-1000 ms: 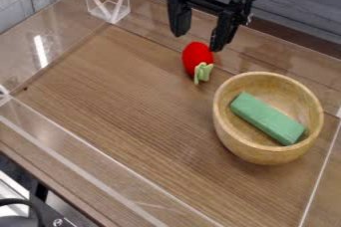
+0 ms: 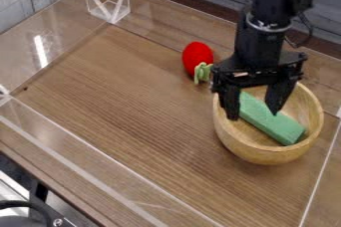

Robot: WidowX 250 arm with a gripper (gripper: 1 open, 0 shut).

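My gripper is open and lowered over the yellow bowl at the right, its two black fingers spread around the upper part of a green block lying diagonally inside. A red object with a green top lies on the table left of the gripper.
A clear wire or plastic holder stands at the back left. The wooden table is bare across its left and front. Dark edges and cables show at the left corners.
My gripper has moved down and toward the front, from above the back of the table to low over the bowl and green block. The objects appear unmoved.
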